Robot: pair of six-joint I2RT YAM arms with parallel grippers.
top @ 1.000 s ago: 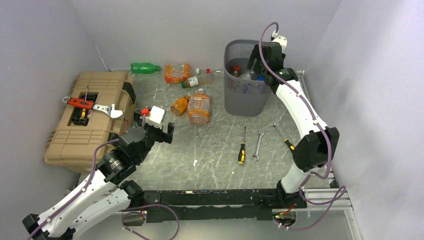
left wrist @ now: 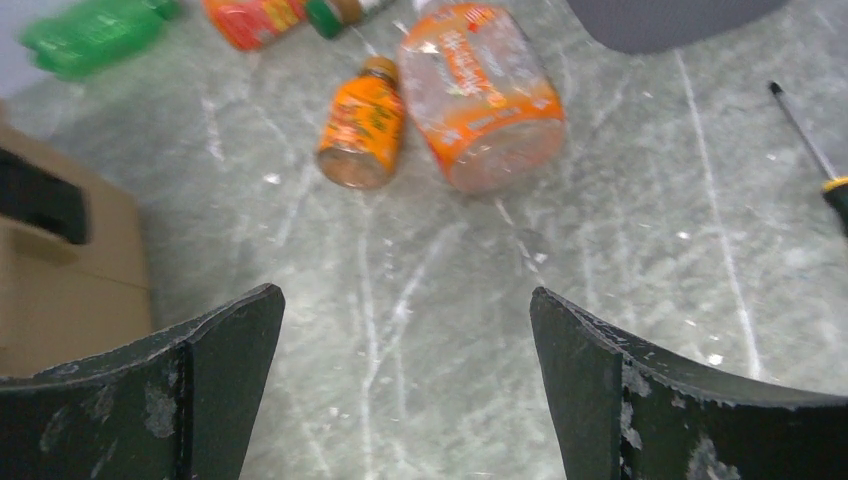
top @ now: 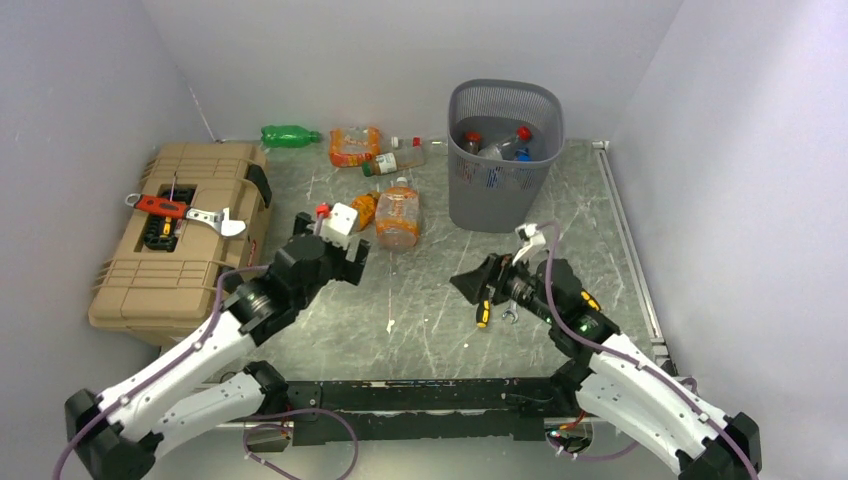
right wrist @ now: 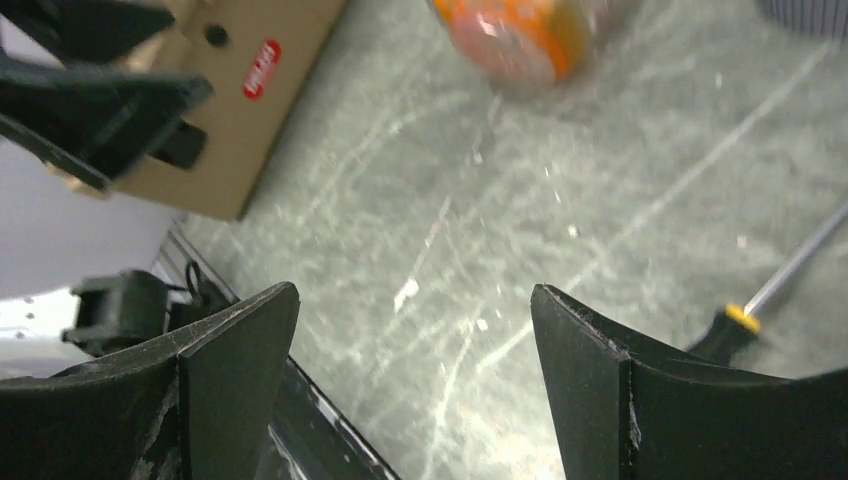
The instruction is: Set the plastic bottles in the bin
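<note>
My left gripper hangs open over the counter, just in front of a small orange bottle and a big clear bottle with orange label. Behind them lie a green bottle, another orange-labelled bottle and clear bottles. The grey bin at the back right holds several bottles with red and blue caps. My right gripper stands open in front of the bin, above the screwdrivers, with nothing between its fingers.
A tan toolbox with an adjustable wrench fills the left side. Screwdrivers and a spanner lie under the right arm. The front middle of the counter is clear.
The right arm has swung from over the bin down to the front, low over the tools. My left gripper has moved slightly right and up in the top view, toward the orange bottles.
</note>
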